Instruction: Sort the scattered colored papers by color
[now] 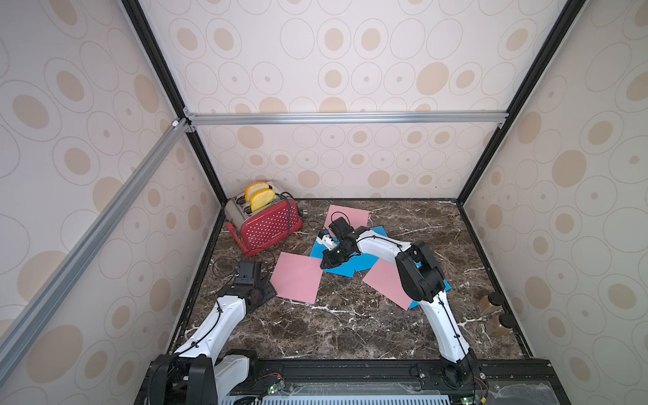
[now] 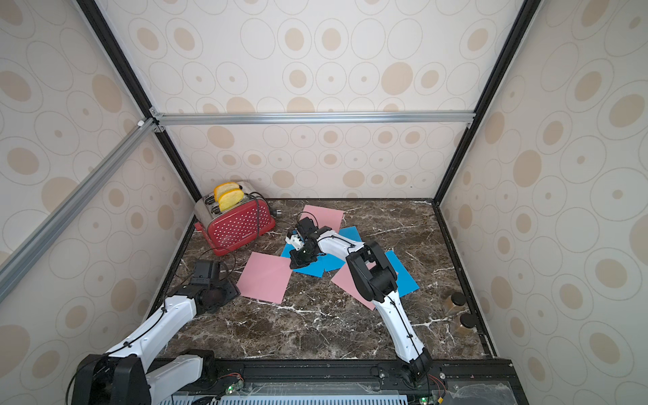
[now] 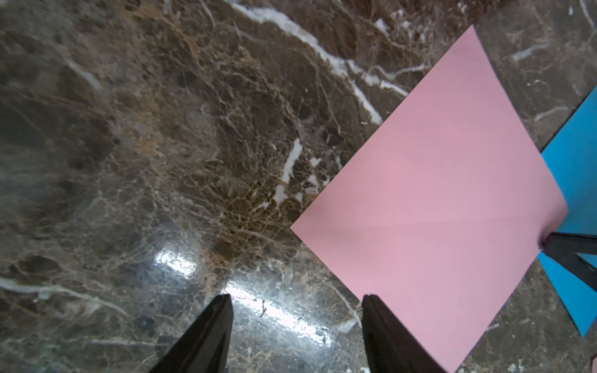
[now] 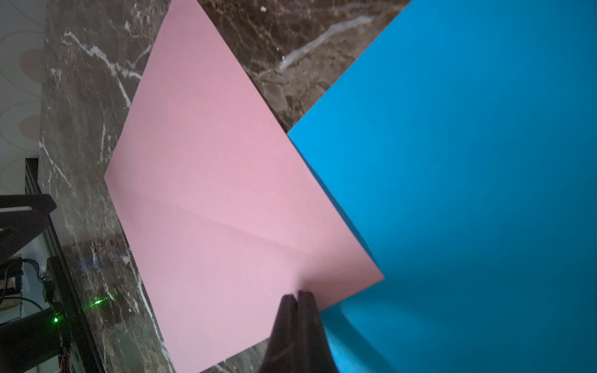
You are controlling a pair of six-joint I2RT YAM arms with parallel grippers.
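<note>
A pink paper (image 1: 297, 276) lies left of the middle, its right corner region overlapping a blue paper (image 4: 460, 186). At that corner my right gripper is shut on the paper's edge, and the sheet bulges slightly at the fingertips. Over bare table by the same sheet's left side hovers my left gripper, its fingers apart and empty; one fingertip (image 3: 375, 304) appears in front of the paper's near edge. Another pink paper (image 1: 357, 214) lies at the back, and one more pink paper (image 1: 391, 287) partly covers blue sheets, including a blue paper (image 2: 403, 275) on the right.
A red and grey toaster (image 1: 266, 226) with yellow slices stands at the back left. Two dark-lidded jars (image 1: 490, 301) are near the right wall. Free marble table (image 1: 337, 330) lies in front of the papers and at the back right.
</note>
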